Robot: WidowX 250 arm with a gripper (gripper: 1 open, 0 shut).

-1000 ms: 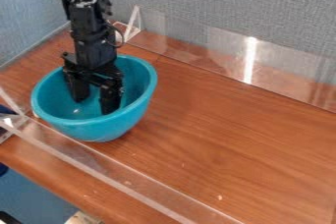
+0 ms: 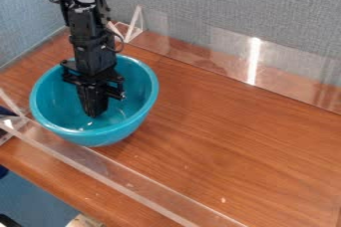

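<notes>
A teal plastic bowl (image 2: 131, 121) sits on the wooden counter at the left. The black gripper (image 2: 96, 97) reaches down from above into the bowl, its lower end low inside it. Whether anything is between its fingers is hidden by the dark parts and the bowl.
The wooden counter (image 2: 240, 151) is clear across the middle and right. A grey back wall stands behind it. A clear edge strip runs along the front left, with dark and white items at the far left edge beside the bowl.
The gripper's lower parts look drawn closer together and a little lower in the bowl than before. The bowl has shifted very slightly at most.
</notes>
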